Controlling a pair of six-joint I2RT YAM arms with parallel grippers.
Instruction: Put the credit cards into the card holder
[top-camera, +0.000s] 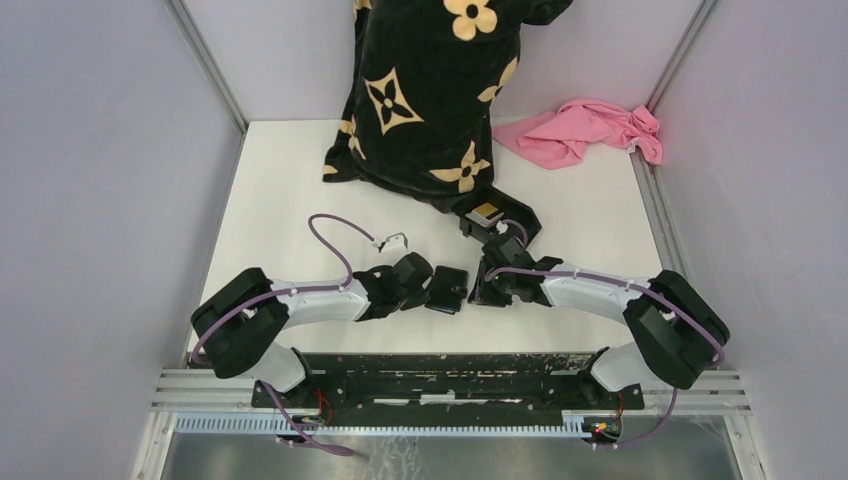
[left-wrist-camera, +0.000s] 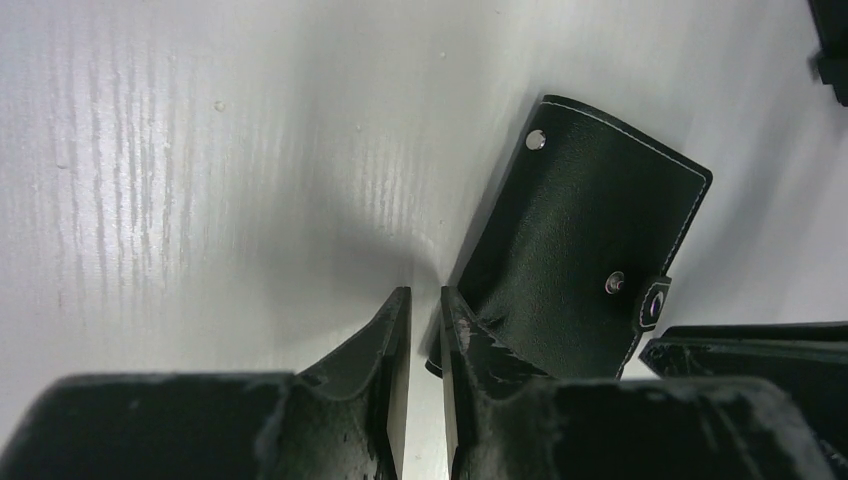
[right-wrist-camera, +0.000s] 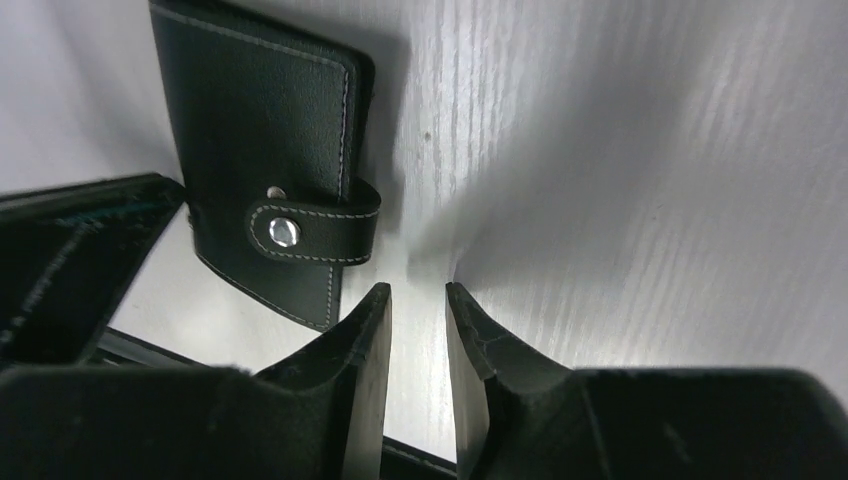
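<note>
The black leather card holder (top-camera: 446, 285) lies flat on the white table between my grippers, with its snap strap (right-wrist-camera: 315, 235) on the side toward my right gripper. My left gripper is low at the holder's left edge, its fingertips slightly apart and one touching or nearly touching that edge. My right gripper is low beside the strap side, fingertips parted with bare table between them. Above the holder, a black tray (top-camera: 530, 225) holds a small pale and gold stack (top-camera: 485, 214), which may be cards; too small to tell.
A black patterned cloth (top-camera: 420, 100) hangs over the back middle. A pink cloth (top-camera: 565, 135) lies at the back right. The table (top-camera: 270, 200) is clear on the left; walls bound both sides.
</note>
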